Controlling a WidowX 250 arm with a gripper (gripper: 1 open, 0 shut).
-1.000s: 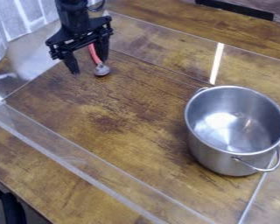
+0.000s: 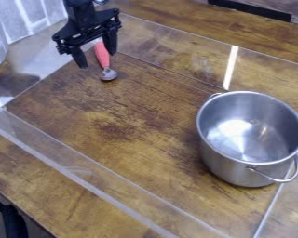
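My black gripper (image 2: 87, 41) hangs at the upper left of the wooden table, just above a red-handled utensil (image 2: 101, 54) with a round metal end resting on the wood. I cannot tell whether the fingers are open or shut, or whether they touch the handle.
A large steel pot (image 2: 249, 137) with loop handles stands on the right. The middle and lower left of the wooden table (image 2: 115, 149) are clear. Clear strips run along the table's left and lower parts.
My gripper has moved up toward the back of the table over the last second. The pot has not moved.
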